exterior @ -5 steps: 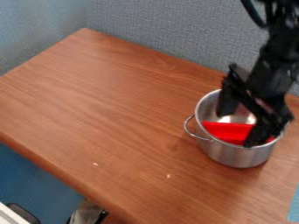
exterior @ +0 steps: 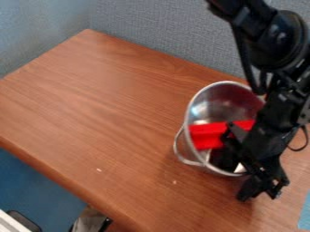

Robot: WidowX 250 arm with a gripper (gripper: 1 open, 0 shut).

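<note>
A steel pot [exterior: 208, 104] with a wire handle stands at the right of the wooden table, tipped toward the left compared with upright. A red object [exterior: 208, 133] lies inside it. My black gripper [exterior: 240, 154] reaches down at the pot's right side, partly in or over it, covering part of the pot and red object. Whether its fingers are open or hold the rim or the red object I cannot tell.
The table [exterior: 97, 109] is clear to the left. A grey fabric wall [exterior: 158, 32] runs behind it. A small metal object [exterior: 91, 220] sits beyond the front edge at the bottom left.
The pot has tilted and shifted a little to the left. My gripper has come down lower on the pot's right side.
</note>
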